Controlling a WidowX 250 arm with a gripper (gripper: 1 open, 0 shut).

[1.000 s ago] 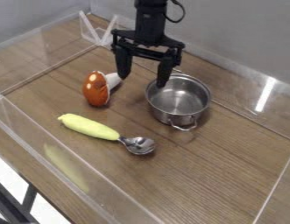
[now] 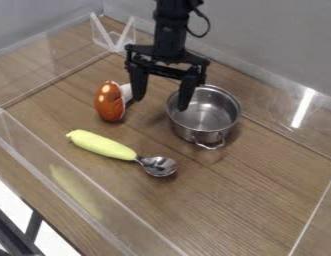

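Observation:
My black gripper (image 2: 161,82) hangs over the back middle of the table, open, with one finger on each side, above the gap between an orange-red object with a white part (image 2: 110,100) and a steel pot (image 2: 205,122). The right finger reaches over the pot's back left. A yellow corn-like object (image 2: 98,143) lies at the front left, and a metal spoon or ladle (image 2: 157,165) lies beside it.
A clear plastic bracket (image 2: 112,38) stands at the back left. The wooden table (image 2: 248,200) is otherwise bare at the front and right. Pale walls bound the back.
My gripper has shifted slightly over the past second, with small changes in height and angle. The objects on the table have not visibly moved.

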